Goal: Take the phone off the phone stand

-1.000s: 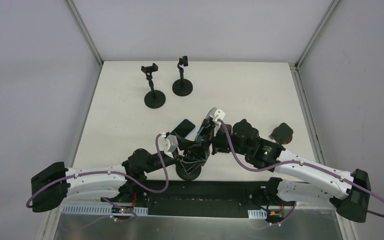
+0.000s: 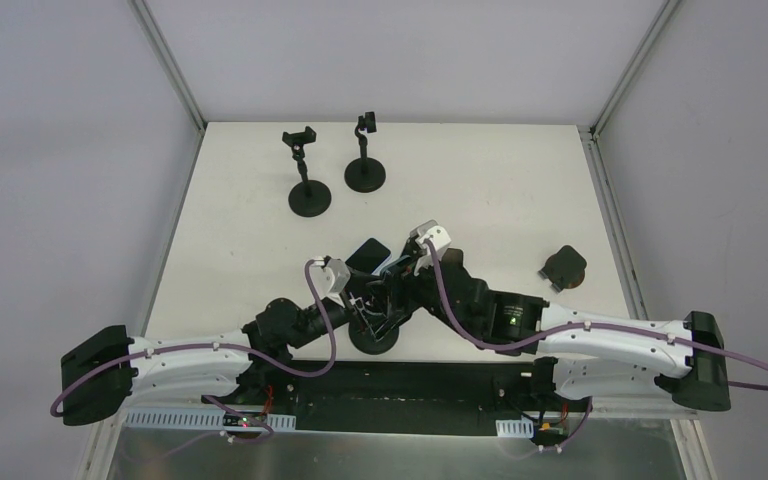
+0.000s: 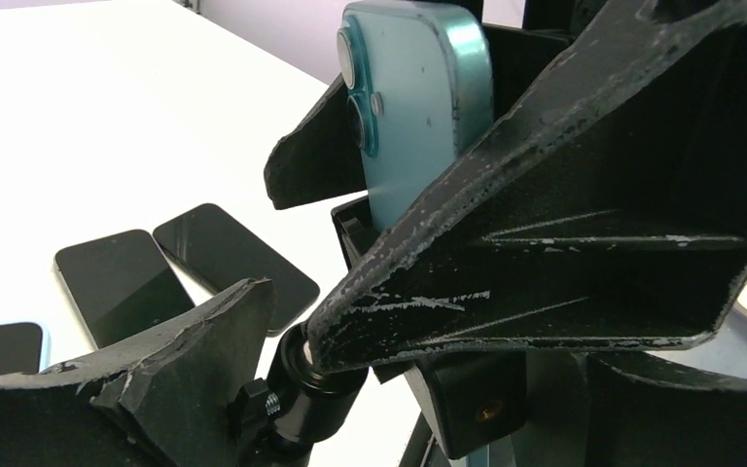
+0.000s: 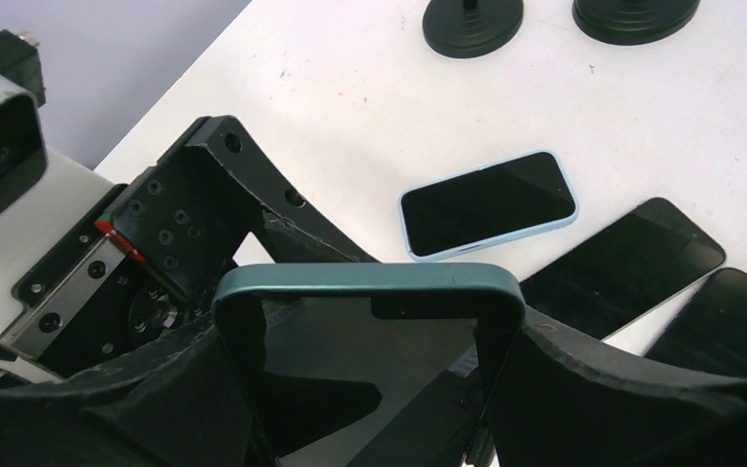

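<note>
A teal phone [image 3: 413, 107] stands upright at the phone stand [image 3: 316, 389], near the table's front in the top view. My right gripper is shut on this phone, whose top edge fills the lower middle of the right wrist view. My left gripper [image 2: 365, 305] is low beside the stand, its fingers around the stand's head and part open; whether they touch it is unclear. The two grippers crowd together, hiding much of the stand.
Several phones lie flat on the table, among them a light-blue-cased one [image 4: 486, 204]. Two empty stands [image 2: 309, 198] [image 2: 365, 175] stand at the back. Another stand [image 2: 564, 268] is at the right. The back right is clear.
My right arm has shifted toward the front and slightly left, its wrist turning. My left gripper has moved slightly up and left in the top view.
</note>
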